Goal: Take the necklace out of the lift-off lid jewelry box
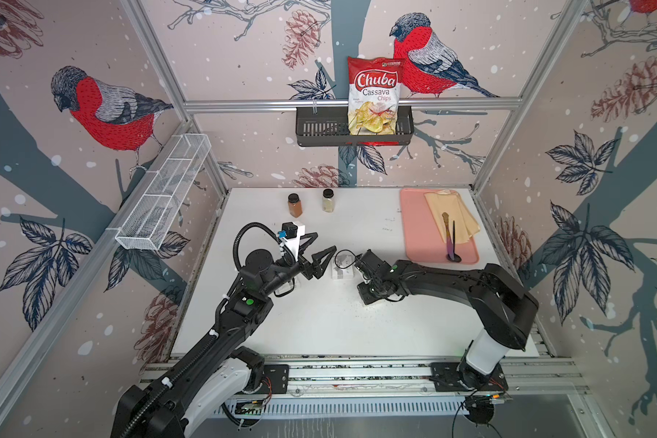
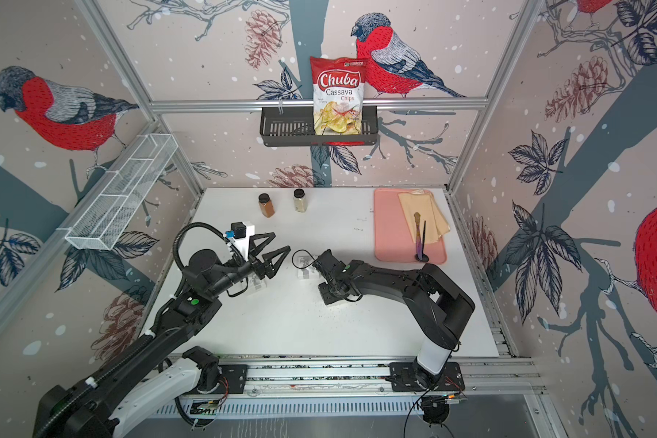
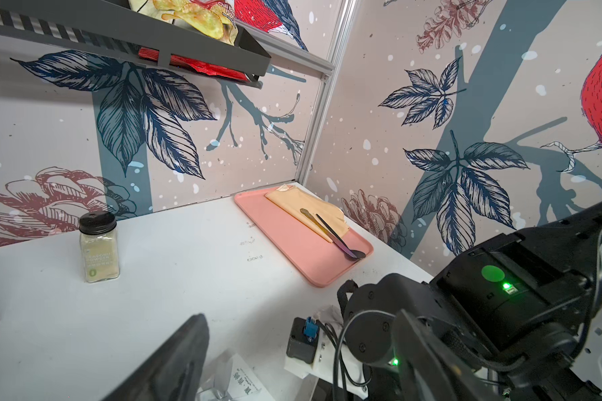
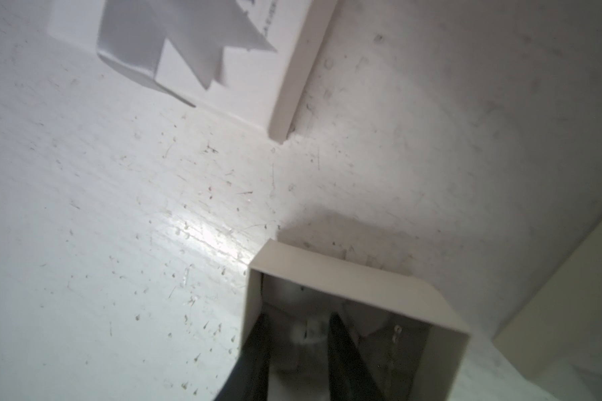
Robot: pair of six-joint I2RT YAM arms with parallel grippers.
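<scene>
In the right wrist view the open jewelry box (image 4: pixel 341 267) sits on the white table, a thin shiny strand (image 4: pixel 394 341) inside at right, perhaps the necklace. The fingers of my right gripper are down at the box, part open; what lies between them is blurred. The lid with silver ribbon (image 4: pixel 234 87) lies apart from the box, also visible in the top left view (image 1: pixel 341 271). My left gripper stands open and raised left of the lid, nothing between its fingers.
Two spice jars (image 1: pixel 295 206) stand at the back. A pink tray (image 1: pixel 416 241) with cloth and utensils lies at right. A shelf (image 1: pixel 321 135) holds a chips bag. The front of the table is clear.
</scene>
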